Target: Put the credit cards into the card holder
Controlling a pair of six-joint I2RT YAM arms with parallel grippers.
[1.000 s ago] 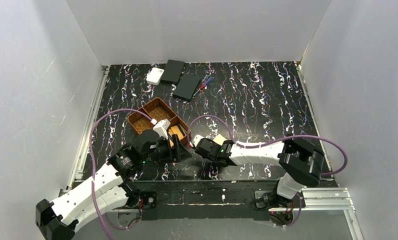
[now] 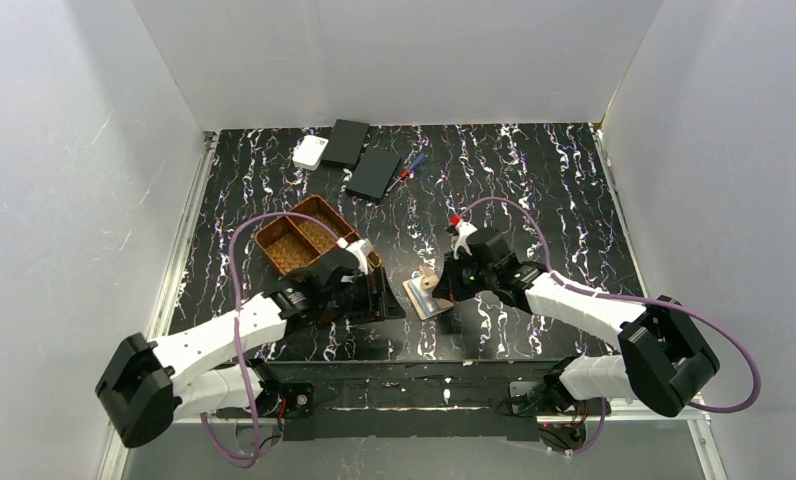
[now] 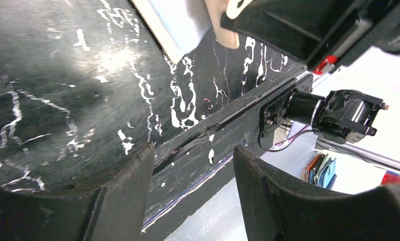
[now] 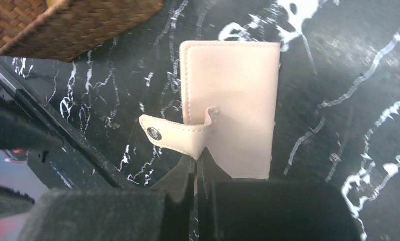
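Observation:
The pale pink card holder lies on the black marbled table near its front middle. Its strap, with a round metal snap, sticks out to the left in the right wrist view. My right gripper is shut with its fingertips pinching the lower edge of that strap where it folds. In the left wrist view, one corner of the holder shows beyond my left gripper, whose fingers are spread with nothing between them. No credit card can be clearly made out; the left arm hides part of the basket.
A brown woven basket with compartments stands left of the holder, close to the left arm; something yellow shows inside it in the right wrist view. Black boxes and a white box lie farther back. Free table extends to the right.
My right gripper has moved rightward across the holder, uncovering more of it. The left gripper has shifted a little right, and its arm now covers more of the basket.

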